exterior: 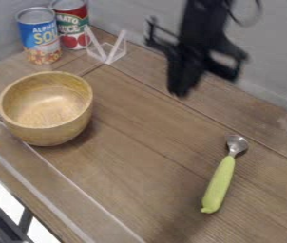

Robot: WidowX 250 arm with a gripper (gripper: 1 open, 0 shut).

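My gripper (197, 66) hangs high over the back middle of the wooden table, blurred, so its fingers' state is unclear. Below it to the right lies a green-handled utensil (220, 180) with a small metal head, by itself on the right part of the table. A light wooden bowl (47, 121) sits at the left.
An alphabet soup can (41, 39) and a tomato can (72, 26) stand in the back left corner, by a clear plastic bracket. A wall runs along the back. The middle and front of the table (127, 176) are clear.
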